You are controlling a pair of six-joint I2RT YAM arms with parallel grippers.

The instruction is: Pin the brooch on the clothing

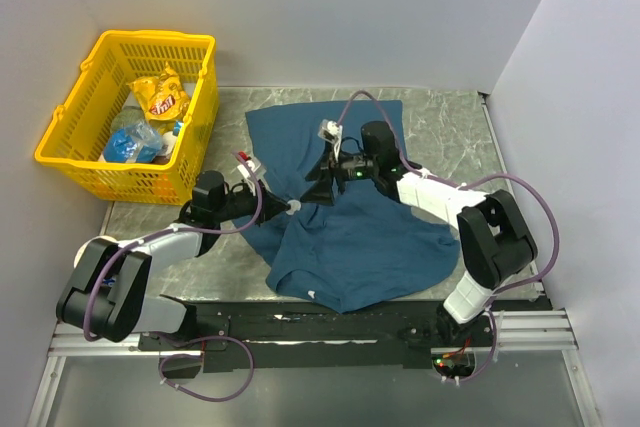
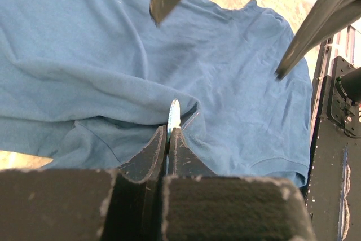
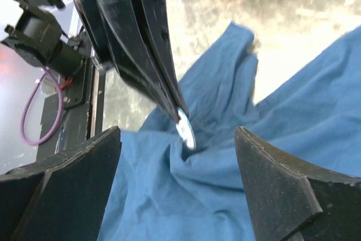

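Note:
The blue clothing lies spread on the table, with a fold raised near its left side. A small whitish brooch is pinched in the tips of my left gripper, which is shut on it. It sits right at the cloth's fold; whether its pin passes through the fabric I cannot tell. To the right, my right gripper stands open above the clothing, apart from the brooch, with nothing between its fingers.
At the back left stands a yellow basket holding a yellow snack bag and a blue package. Grey marbled table shows bare at the back right. A dark rail runs along the front edge.

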